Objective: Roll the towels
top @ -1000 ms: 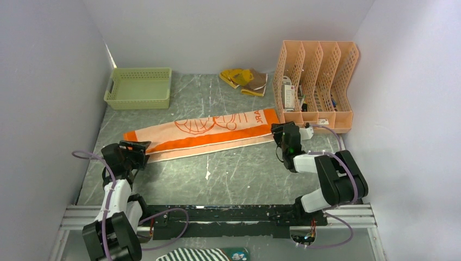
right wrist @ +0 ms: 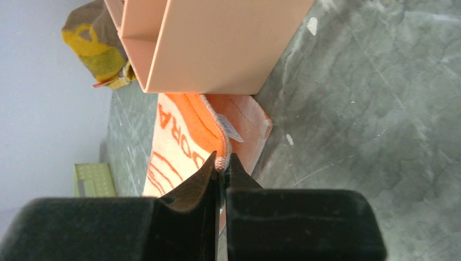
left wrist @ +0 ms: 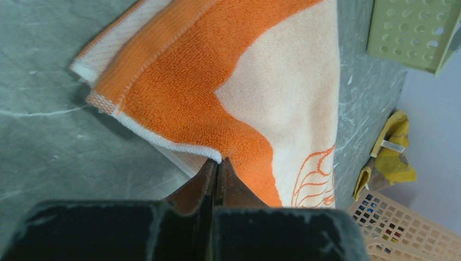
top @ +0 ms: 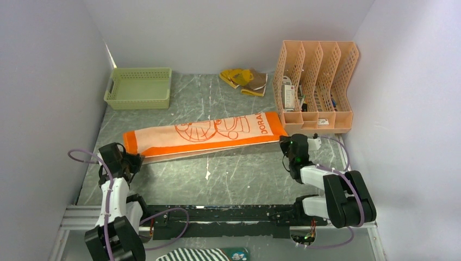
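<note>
A long folded orange and cream towel [top: 204, 138] lies across the table, printed "DORA" at its right end. My left gripper is shut on the white near edge of the towel's left end, as the left wrist view shows. My right gripper is shut on the thin hemmed edge at the right end; the towel [right wrist: 182, 130] runs away from it under the organizer's corner in that view. The lower layer shows only as a narrow strip along the front.
A green basket [top: 136, 89] stands back left. A peach organizer [top: 318, 114] occupies the back right, close by the towel's end. A yellow-brown cloth [top: 242, 81] lies at the back. The front middle of the table [top: 212, 182] is clear.
Both grippers have moved toward the front, the right also rightward and the left slightly leftward. The top layer's edge has come forward with them, covering more of the lower layer.
</note>
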